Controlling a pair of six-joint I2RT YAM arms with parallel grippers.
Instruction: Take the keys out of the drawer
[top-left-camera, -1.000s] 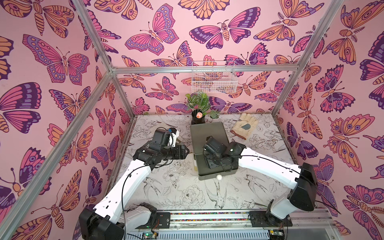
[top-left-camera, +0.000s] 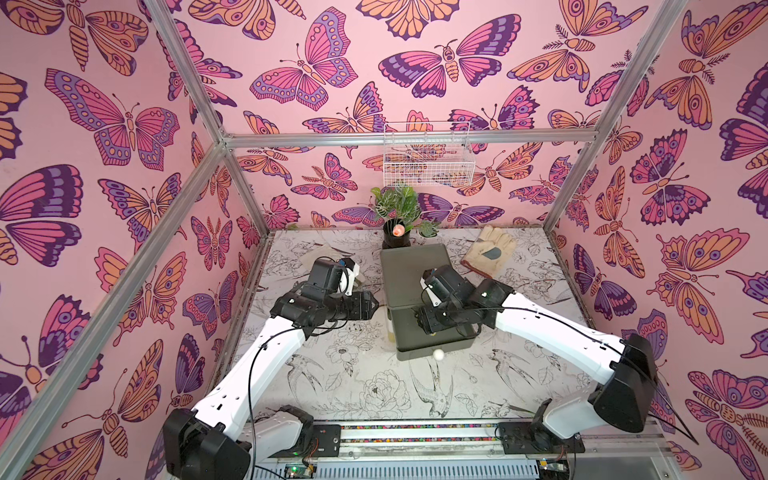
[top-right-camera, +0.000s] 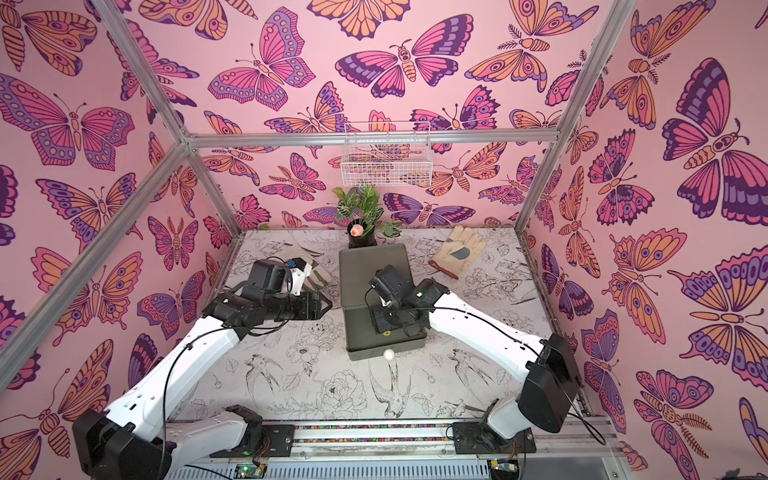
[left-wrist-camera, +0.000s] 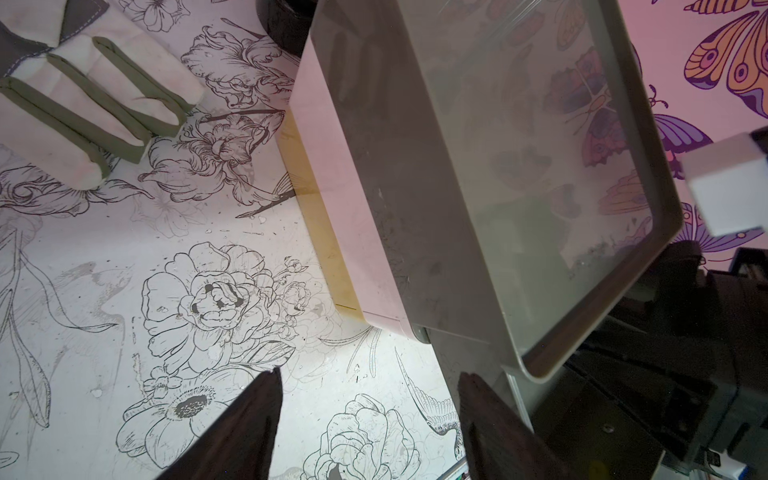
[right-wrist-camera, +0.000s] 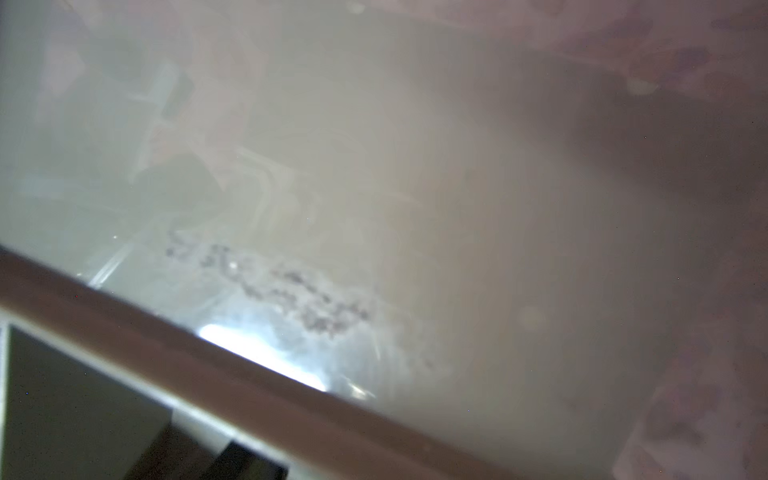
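Note:
A grey-green lidded case (top-left-camera: 412, 268) (top-right-camera: 368, 272) lies mid-table, lid raised at the back. Its tray's front edge (top-left-camera: 432, 349) (top-right-camera: 384, 349) is visible. My left gripper (top-left-camera: 369, 304) (top-right-camera: 318, 305) stands open left of the case, nothing between its fingers. My right gripper (top-left-camera: 432, 320) (top-right-camera: 384, 318) is low in the tray; its fingers are hidden, and the right wrist view is blurred, filled mostly by the glossy lid (right-wrist-camera: 448, 200). I cannot make out keys.
A potted plant (top-left-camera: 404, 208) stands behind the case, a glove (top-left-camera: 489, 252) back right, another glove (left-wrist-camera: 96, 120) back left. A white ball (top-left-camera: 438, 354) is at the case's front. Front table space is fairly clear.
Over the last second my right arm shifted slightly right. The left arm has barely moved; the case looks the same.

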